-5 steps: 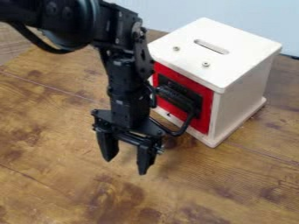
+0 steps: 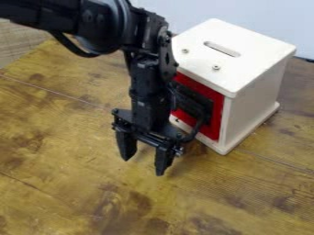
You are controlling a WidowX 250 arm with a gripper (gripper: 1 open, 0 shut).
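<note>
My black gripper (image 2: 145,158) hangs just above the wooden table (image 2: 73,193), its two fingers apart with nothing between them. It is in front of and left of a white wooden box (image 2: 245,64), which has a slot and two screw heads on top. The box's red front (image 2: 211,138) carries a black panel, partly hidden behind my arm and cable.
The table is clear to the left, in front and at the lower right. A pale wall stands behind the box at the upper right.
The gripper has moved slightly up in the view and a little to the right over the last second. The box has not moved.
</note>
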